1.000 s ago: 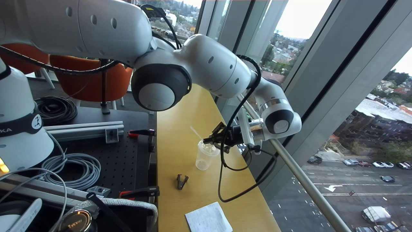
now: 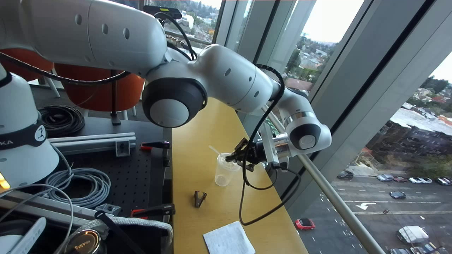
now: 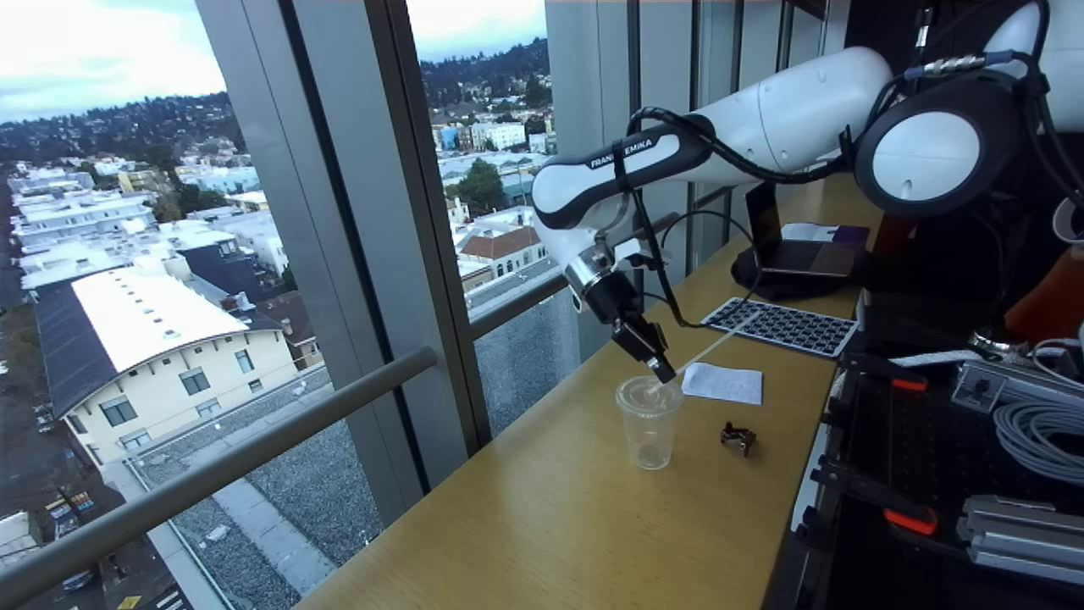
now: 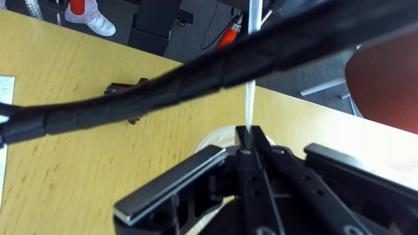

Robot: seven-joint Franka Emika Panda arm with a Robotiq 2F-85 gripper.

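Note:
A clear plastic cup point(image 3: 649, 432) with a lid stands upright on the wooden table point(image 3: 569, 488). My gripper is at the lid, its fingers close together on a thin, pale straw point(image 4: 249, 105). In the second exterior view, the slanted straw point(image 3: 716, 344) rises past the fingertips to the upper right. From the first exterior view, the gripper point(image 2: 229, 159) reaches over the cup point(image 2: 225, 173) from the window side, with the straw point(image 2: 214, 150) sticking out beyond it. The straw's lower end is hard to make out at the lid.
A small dark clip point(image 2: 199, 198) lies on the table near the cup, with a white paper point(image 2: 229, 239) farther off. A metal railing point(image 2: 334, 194) runs along the window side. A keyboard point(image 3: 780, 325) and a laptop point(image 3: 813, 256) sit farther along the table.
My gripper has come down slightly and shifted a little toward the window, and the straw's upper end is lower. The cup looks unmoved.

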